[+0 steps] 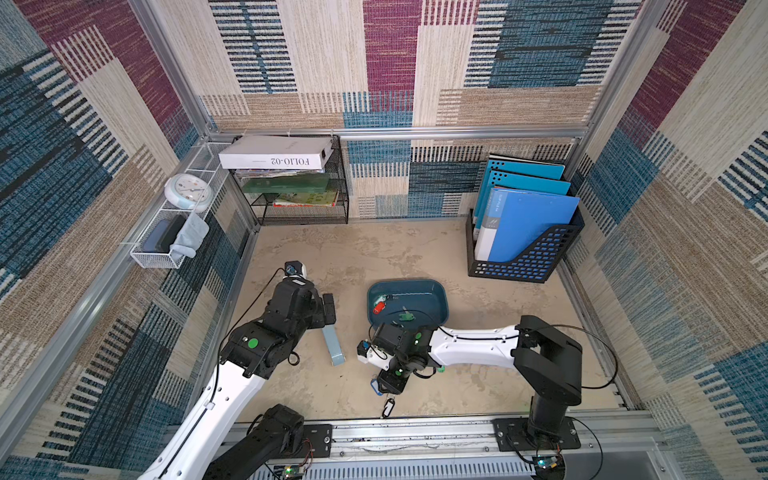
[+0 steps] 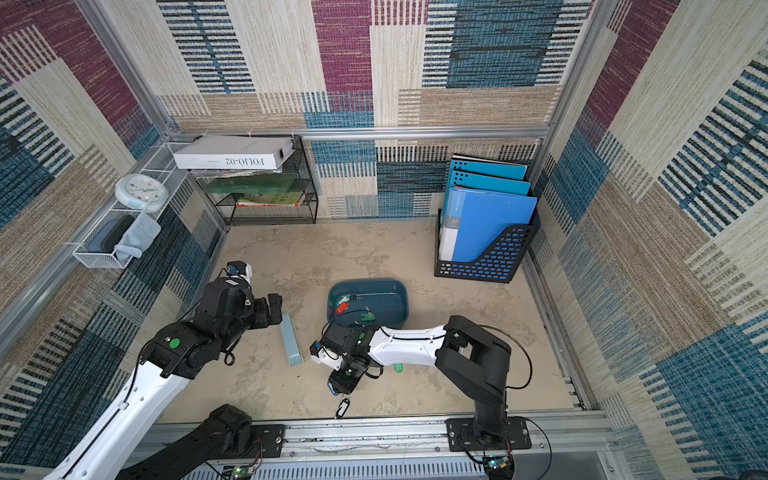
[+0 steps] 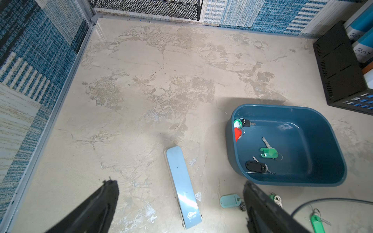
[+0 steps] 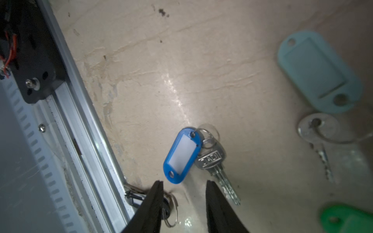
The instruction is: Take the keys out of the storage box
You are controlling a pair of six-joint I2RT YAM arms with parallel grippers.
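Observation:
The teal storage box [image 1: 407, 304] holds several tagged keys, red, green and black, seen clearly in the left wrist view [image 3: 286, 141]. My right gripper is low over the table front, part open with no item visible between its fingertips. Under it lie a blue-tagged key [image 4: 180, 155], a black-tagged key [image 4: 136, 200] at the front rail, a pale teal tag with key [image 4: 319, 71] and a green tag [image 4: 351, 219], all outside the box. My left gripper stands open above the table, left of the box, nothing between its fingers.
A long pale blue case [image 3: 181, 186] lies left of the box. A black file holder [image 1: 520, 260] with blue folders stands at back right, a wire shelf [image 1: 300, 212] at back left. The table behind the box is clear.

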